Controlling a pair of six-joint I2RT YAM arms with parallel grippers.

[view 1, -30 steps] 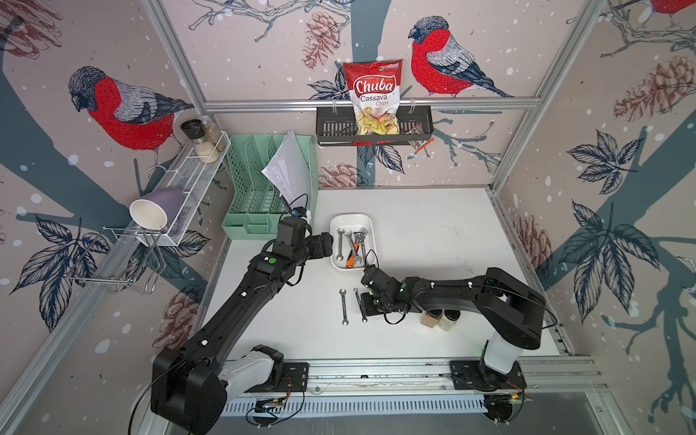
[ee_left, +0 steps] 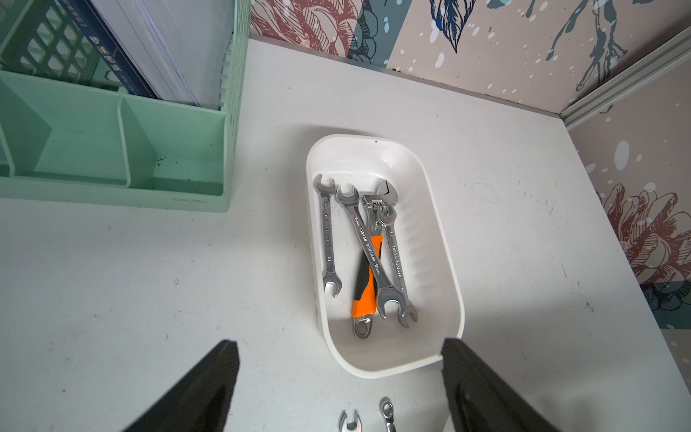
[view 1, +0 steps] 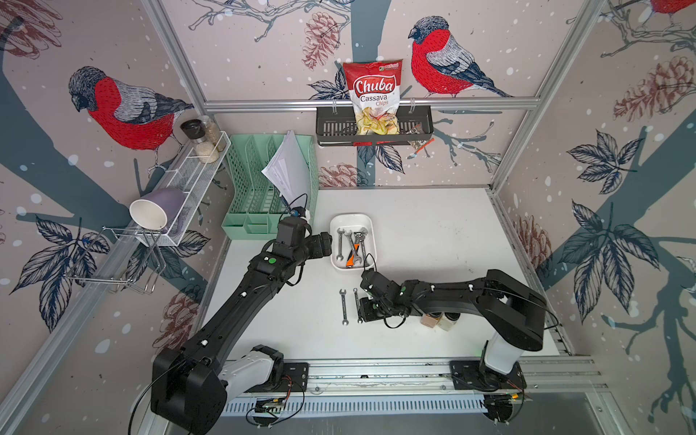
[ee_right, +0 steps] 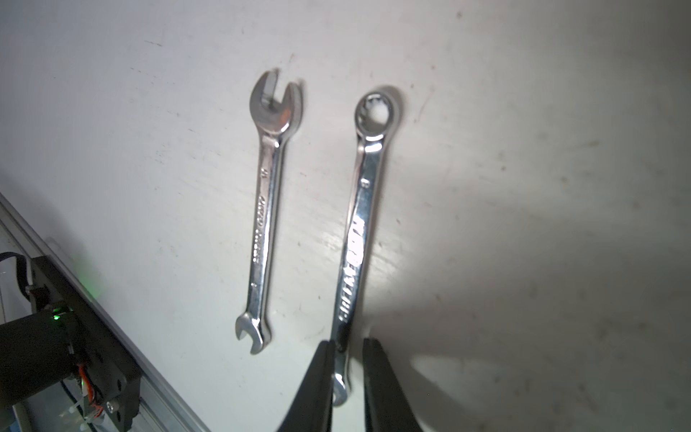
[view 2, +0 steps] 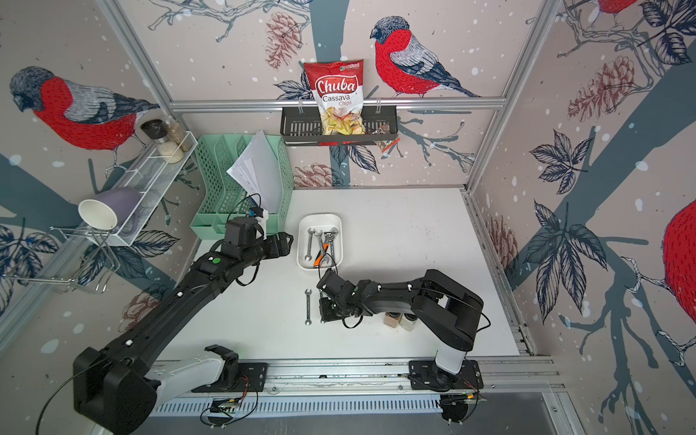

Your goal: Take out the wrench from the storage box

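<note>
In the left wrist view a white storage box holds several wrenches and an adjustable wrench with orange handle. My left gripper hangs open before it, nothing between its fingers. Two wrenches lie on the table outside the box: an open-end wrench and a combination wrench. My right gripper is low at the lower end of the combination wrench, fingers parted around or just over its shank; I cannot tell if they touch it.
A green organizer with papers stands behind the left arm. Spice jars stand behind the right arm near the front. The table's back right is clear.
My right gripper has moved slightly down toward the table's front, and the combination wrench beside it now lies straighter. The left arm has not visibly moved.
</note>
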